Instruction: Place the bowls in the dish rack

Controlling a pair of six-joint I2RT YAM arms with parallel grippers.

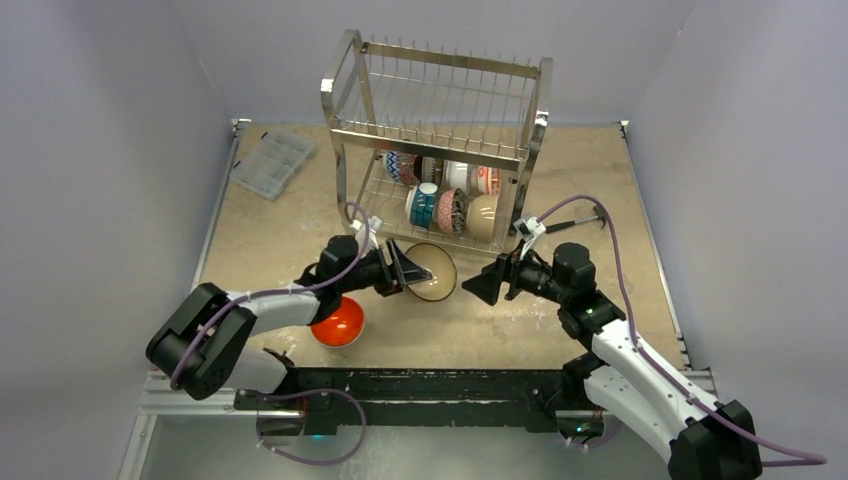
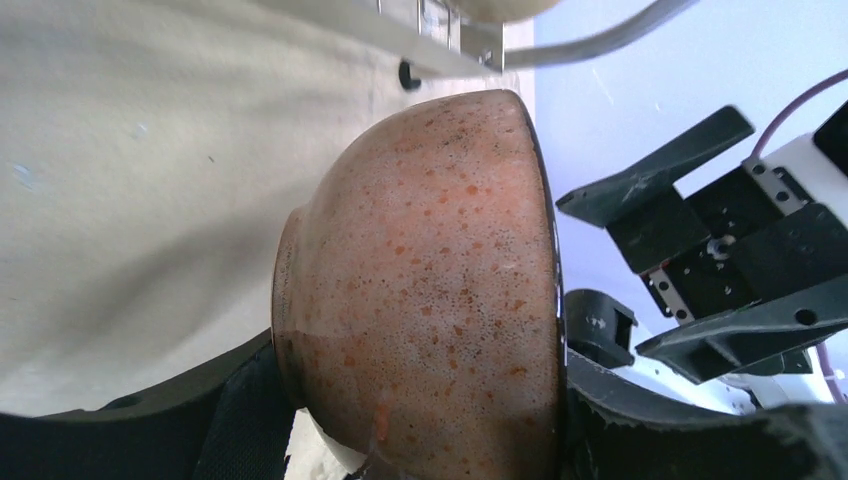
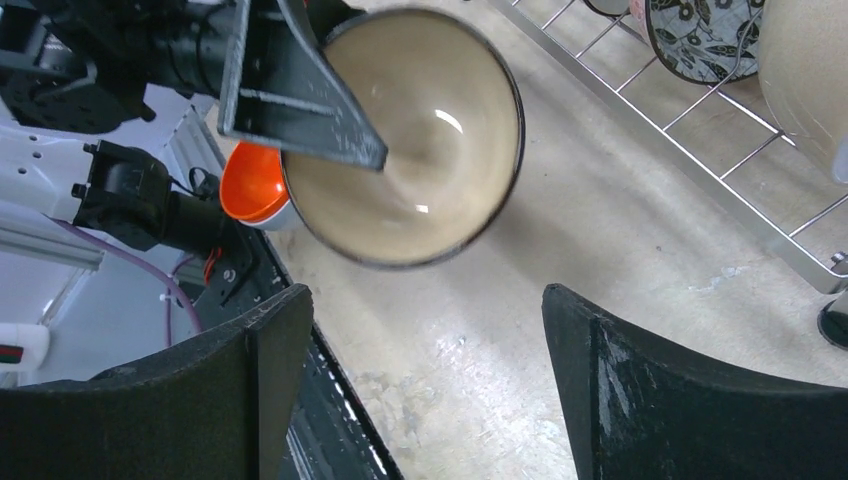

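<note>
A tan bowl [image 1: 432, 282] is held by my left gripper [image 1: 410, 275] in front of the dish rack [image 1: 440, 145]. Its speckled outside [image 2: 420, 300] fills the left wrist view, between the fingers; its cream inside [image 3: 440, 170] shows in the right wrist view. My right gripper [image 1: 495, 280] is open, apart from the bowl, nothing between its fingers. An orange bowl [image 1: 338, 322] rests near the table's front, below the left arm. The rack's lower level holds several bowls, among them teal [image 1: 421, 205], pink [image 1: 450, 212] and beige [image 1: 483, 217].
A clear plastic box [image 1: 270, 165] lies at the back left and a hammer [image 1: 580, 222] at the right, by the right arm. The rack's upper level looks empty. The table's front middle is clear.
</note>
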